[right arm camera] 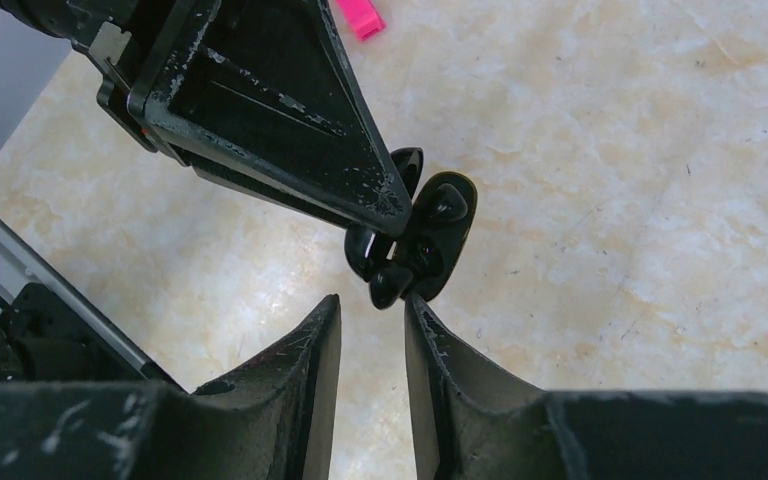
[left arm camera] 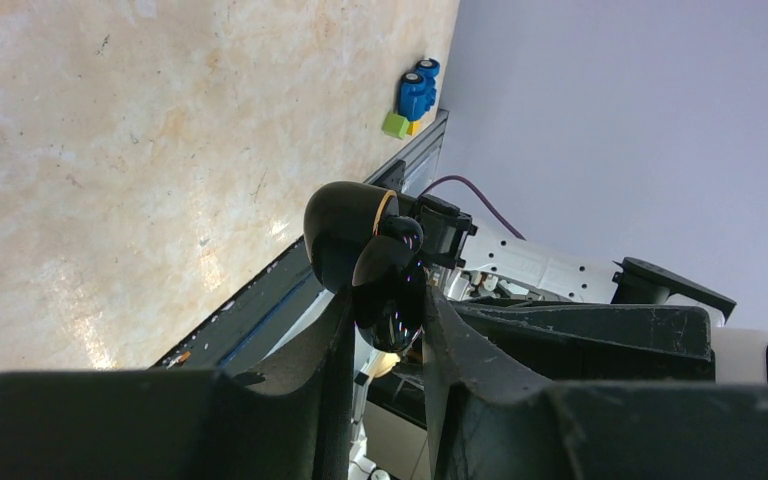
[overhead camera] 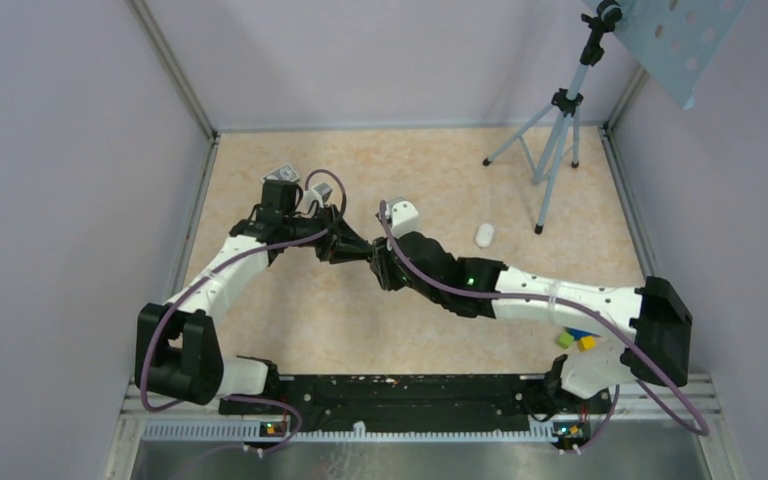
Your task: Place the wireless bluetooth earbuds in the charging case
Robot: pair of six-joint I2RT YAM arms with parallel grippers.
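Observation:
The black charging case [right arm camera: 448, 230] is held in my left gripper, whose fingers are shut on it; in the right wrist view it shows open, with dark glossy earbud shapes in and along it. My right gripper is just in front of the case, its two fingertips apart with a gap between them, near the lower earbud piece. In the top view the two grippers meet near the middle, so much of the case is hidden there.
A white oval object [overhead camera: 484, 235] lies right of centre. A tripod [overhead camera: 560, 130] stands at back right. Toy blocks [overhead camera: 587, 343] lie at the right front. A pink block [right arm camera: 360, 15] is on the table.

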